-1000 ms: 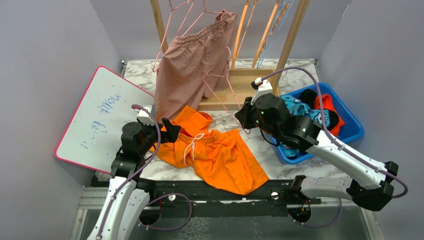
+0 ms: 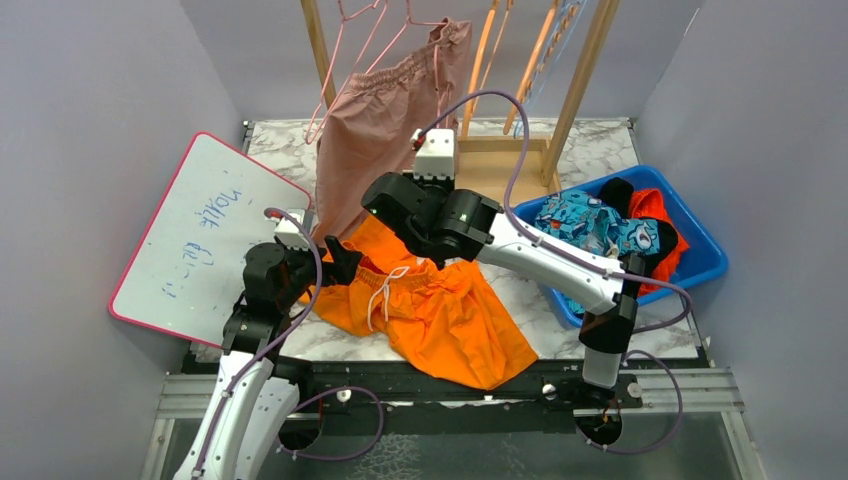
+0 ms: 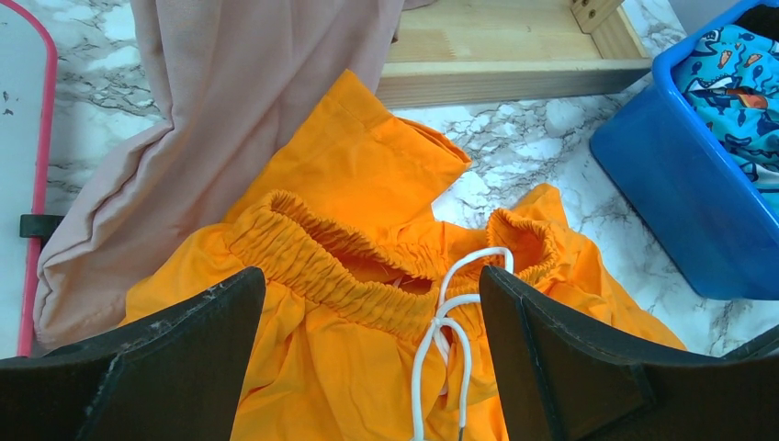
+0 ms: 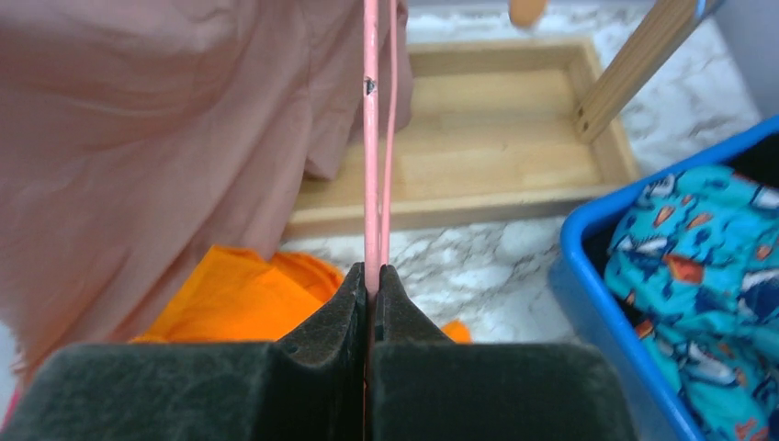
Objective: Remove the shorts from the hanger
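Orange shorts with a white drawstring (image 3: 445,322) lie crumpled on the marble surface, off any hanger; their waistband (image 3: 321,266) faces the left wrist camera. Over them my left gripper is open, its fingers apart and holding nothing. My right gripper is shut on a pink wire hanger (image 4: 371,138) that runs upward from its fingertips. No garment shows on this hanger. Above the orange shorts' back edge, the right arm (image 2: 430,215) hides part of them in the top view. Dusty-pink shorts (image 2: 375,120) hang from another pink hanger (image 2: 335,70) at the rack.
A blue bin (image 2: 712,262) with crumpled clothes stands at right. The wooden rack post (image 2: 580,85) and base tray (image 2: 490,170) are behind. Orange and blue hangers (image 2: 540,60) hang there. A whiteboard (image 2: 200,250) leans at left.
My right arm has swung left and toward the rack, carrying the pink hanger from beside the bin to in front of the dusty-pink shorts. The left arm and orange shorts stay put.
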